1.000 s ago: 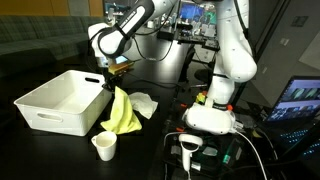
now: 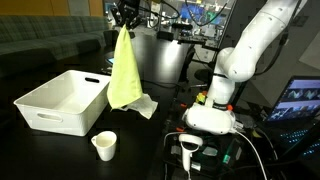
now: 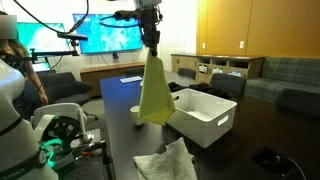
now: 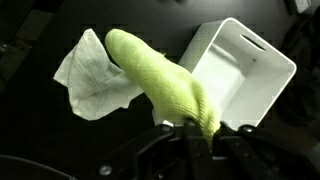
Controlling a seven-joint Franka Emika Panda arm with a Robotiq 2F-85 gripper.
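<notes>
A yellow-green cloth [image 2: 125, 75] hangs from my gripper [image 2: 126, 27], which is shut on its top end. In exterior view 2 the cloth [image 3: 156, 92] drops in a long fold beneath the gripper [image 3: 152, 48], above the table. Seen from the wrist, the cloth [image 4: 160, 78] stretches away from the fingers and covers part of the view below. The white basket [image 2: 67, 101] stands on the table to the left of the cloth in exterior view 1. A crumpled white cloth [image 3: 168, 163] lies on the table, in front of the basket in exterior view 2.
A white mug [image 2: 104, 145] stands near the basket's front corner. Some dark small objects [image 3: 275, 160] lie on the black table in exterior view 2. The table's right part in exterior view 1 is cluttered with cables, a laptop and other devices around the robot base [image 2: 209, 118].
My gripper has risen, drawing the yellow-green cloth up from a heap near the table into a long hanging shape. The basket, mug and white cloth have stayed put.
</notes>
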